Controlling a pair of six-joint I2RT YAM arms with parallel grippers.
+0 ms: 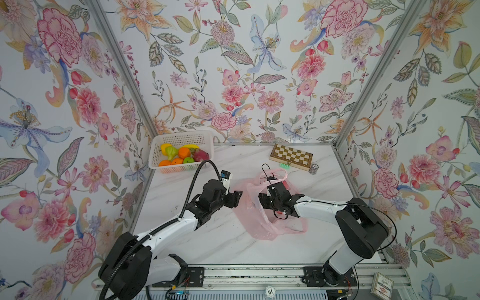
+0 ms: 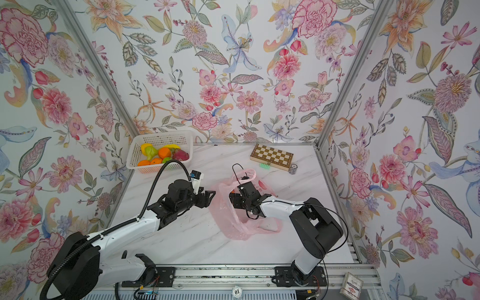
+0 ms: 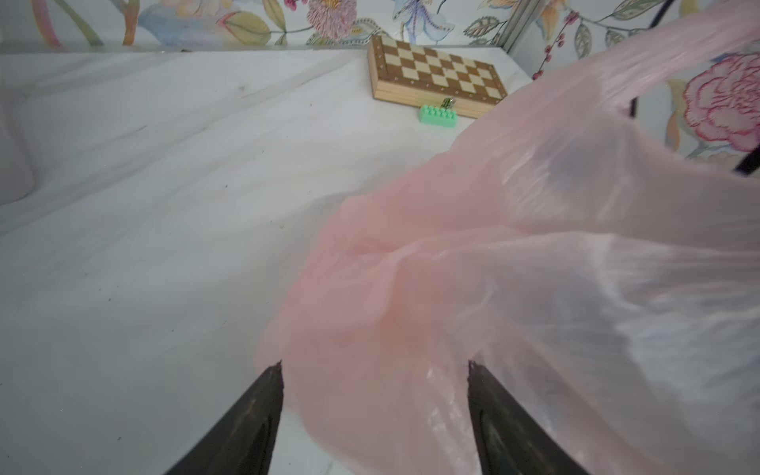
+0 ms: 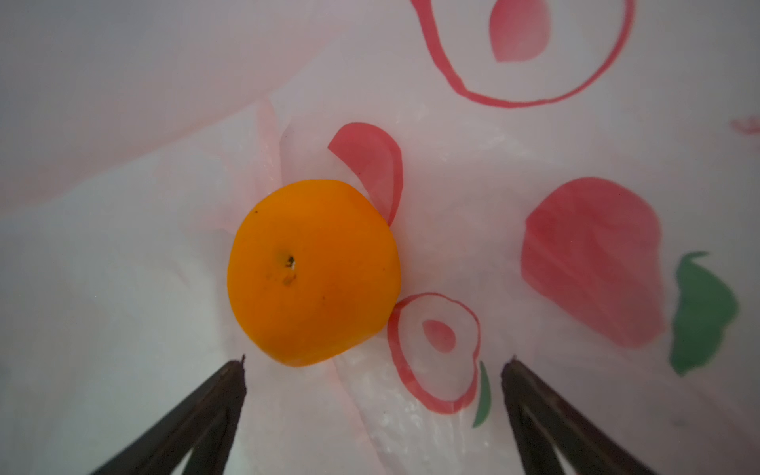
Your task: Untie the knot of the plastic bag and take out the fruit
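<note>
The pink translucent plastic bag (image 1: 257, 222) lies spread and loose in the middle of the table, its mouth wide and no knot showing. Inside it, the right wrist view has one orange fruit (image 4: 316, 273) resting on the printed film. My right gripper reaches into the bag with fingers apart, the fruit just beyond the fingertips and slightly left, nothing held. To the left of the bag is my left gripper, open and empty, facing the bag's pink side. From above, the right gripper and the film hide most of the fruit.
A white basket (image 1: 206, 146) of mixed fruit stands at the back left. Behind the bag are a chessboard box (image 1: 291, 156), a small green block (image 3: 437, 116) and a grey round item (image 1: 314, 169). Table surface at the front left is bare.
</note>
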